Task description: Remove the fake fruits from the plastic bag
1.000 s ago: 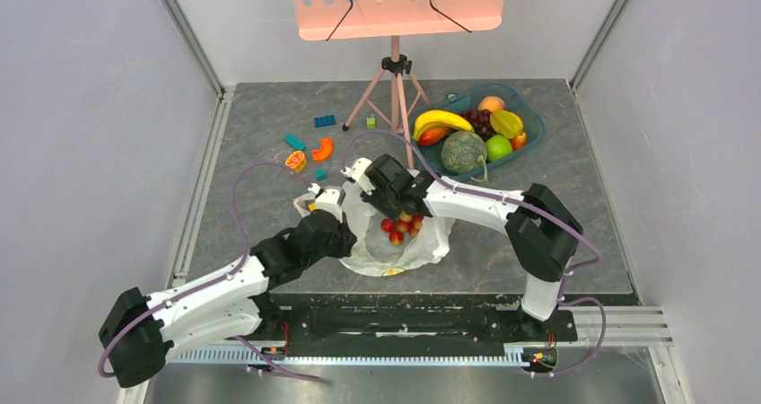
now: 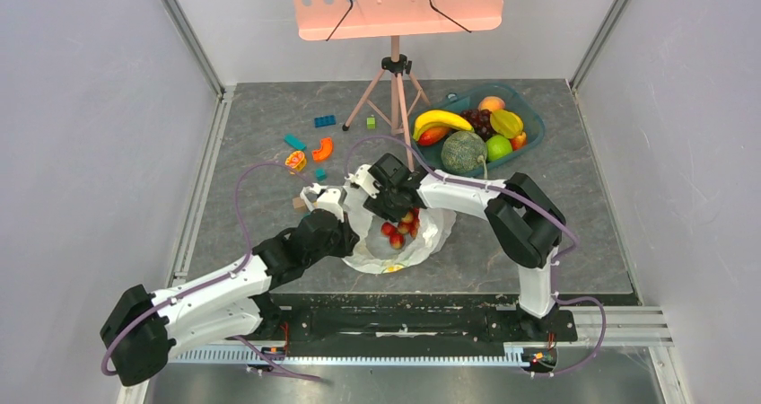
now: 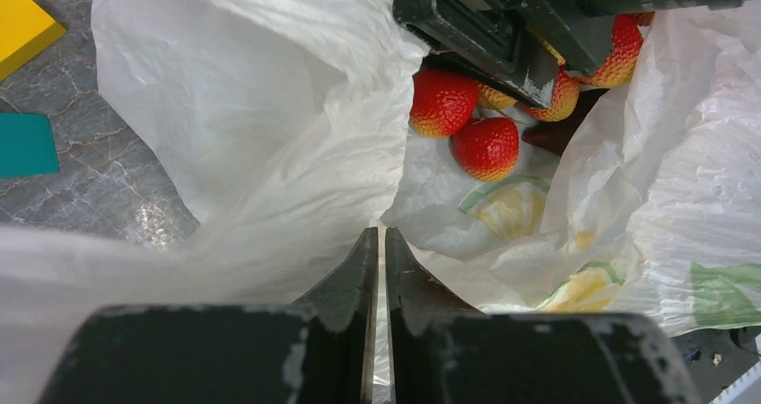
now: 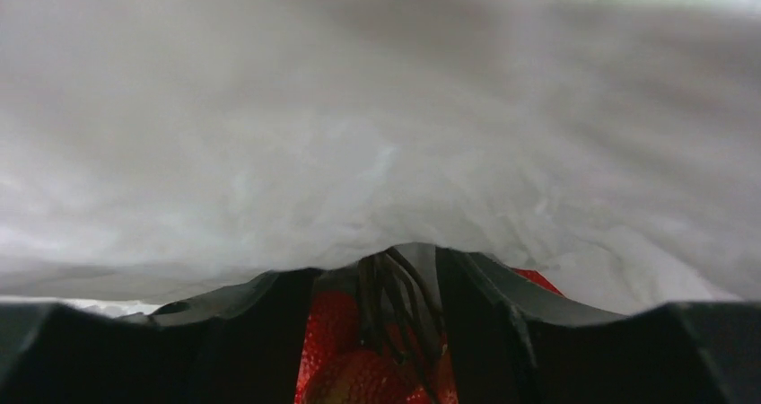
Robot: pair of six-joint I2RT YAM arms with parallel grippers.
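The white plastic bag (image 2: 411,259) lies crumpled and spread in the middle of the table. Inside it are several red-and-yellow fake strawberries (image 3: 485,149) in a cluster. At the bag's left side my left gripper is shut on thin white plastic. My right gripper is down inside the bag, its fingers apart, with red strawberries (image 4: 357,379) and dark thin stems (image 4: 395,301) showing between them. Whether the fingers touch any fruit cannot be told. Much of the right wrist view is covered by bag film (image 4: 377,135).
A teal basket (image 2: 535,144) of larger fruit stands behind, beside a pink stand (image 2: 395,99). Toy blocks, among them a blue one (image 2: 325,121) and an orange curved one (image 2: 323,149), lie at the left back. The table's right side is clear.
The left gripper's hold looks unchanged.
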